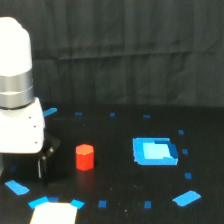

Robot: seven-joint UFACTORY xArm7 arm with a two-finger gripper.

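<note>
A red block stands on the black table, left of centre in the camera view. To its left is the white arm with its dark gripper, seen low against the dark table and apart from the block. The gripper's fingers are too dark to make out, so neither their spread nor anything between them shows.
Right of centre lies a blue square tray with a pale inside. Blue tape pieces mark the table in several places. A pale object sits at the bottom edge. Bare table separates block and tray.
</note>
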